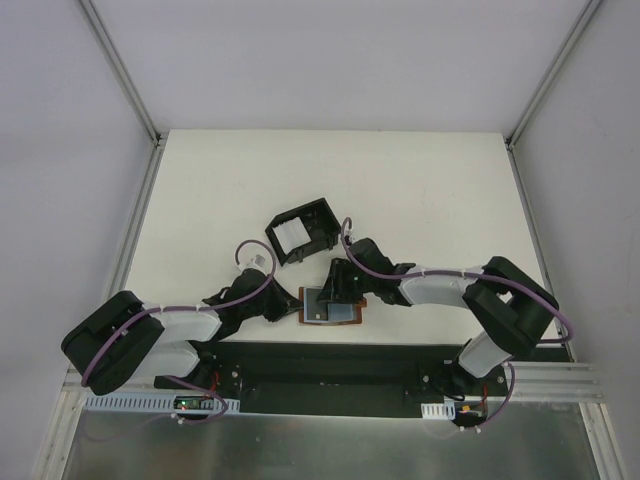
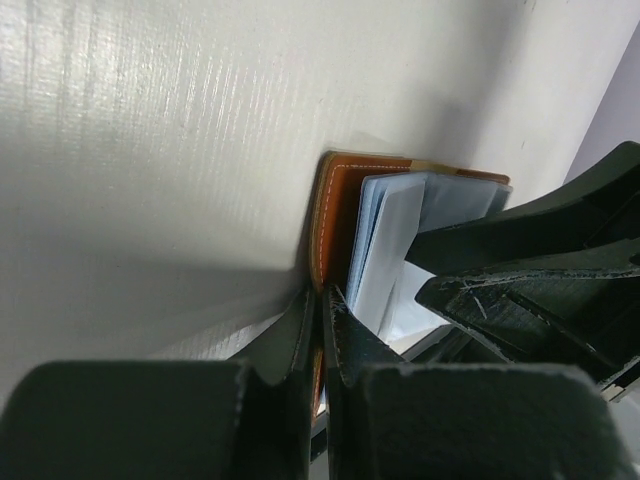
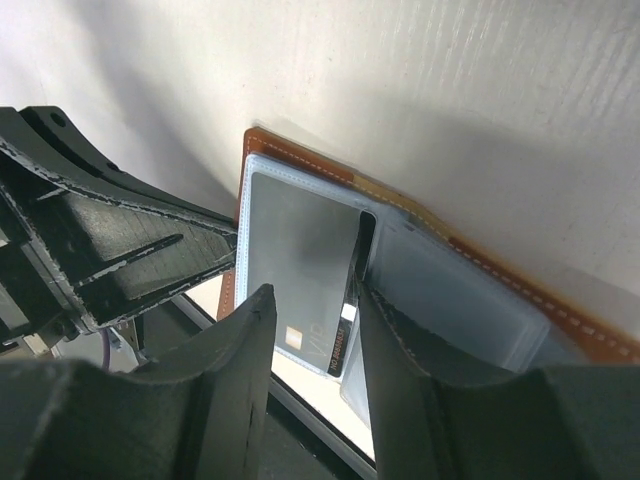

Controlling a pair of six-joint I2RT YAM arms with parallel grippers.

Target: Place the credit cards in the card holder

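The brown card holder (image 1: 346, 314) lies spread at the front of the table, clear sleeves showing. A grey card (image 3: 300, 235) with a black strip along its edge sits inside a clear sleeve in the right wrist view. My left gripper is shut on the holder's near edge, holding it down at its left side. Over the sleeves, my right gripper stands open with nothing held between its fingertips; part of the holder lies below them. White cards (image 1: 292, 234) lie in a black box behind the holder.
The black open box (image 1: 318, 222) stands at a slant behind both grippers. Both arms crowd the holder from the sides. The rest of the white table (image 1: 430, 190) is bare, and its front edge runs close to the holder.
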